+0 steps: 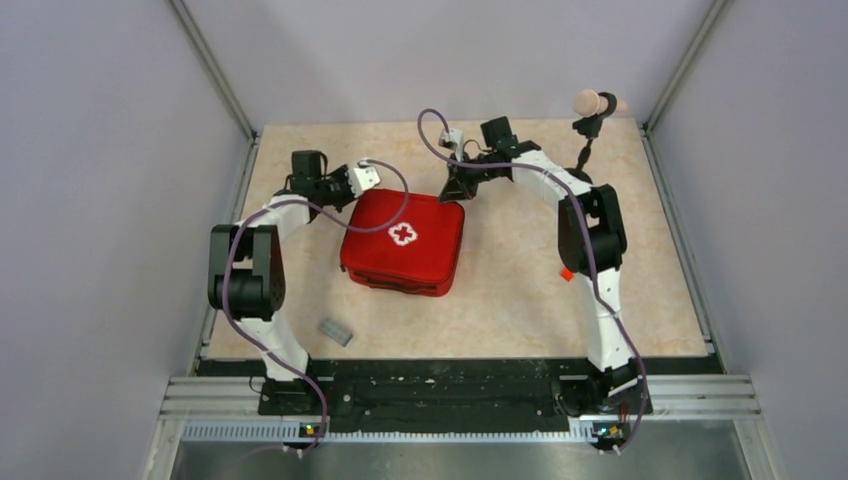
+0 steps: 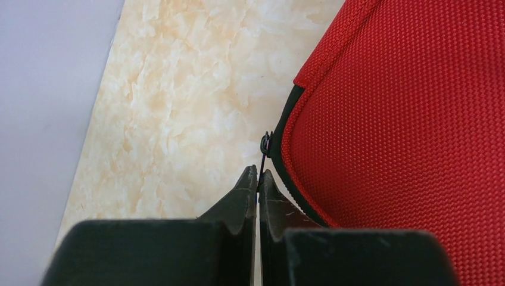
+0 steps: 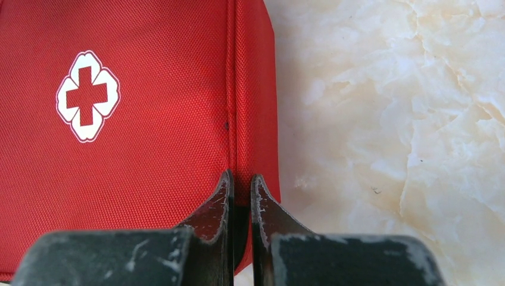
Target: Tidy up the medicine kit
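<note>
The closed red medicine kit (image 1: 400, 255) lies on the table between my two arms, its white cross emblem (image 3: 88, 96) facing up. At its back left corner my left gripper is shut on the small dark zipper pull (image 2: 265, 143), which sits against the black zipper band (image 2: 287, 122). My right gripper is shut on the kit's red right edge, near the back right corner; red fabric shows between its fingertips. The kit's contents are hidden.
A small grey box (image 1: 336, 331) lies in front of the kit to the left. An orange-red piece (image 1: 567, 274) rests near the right arm. At the back right stands a dark post with a round tan top (image 1: 590, 102). Bare table lies right of the kit.
</note>
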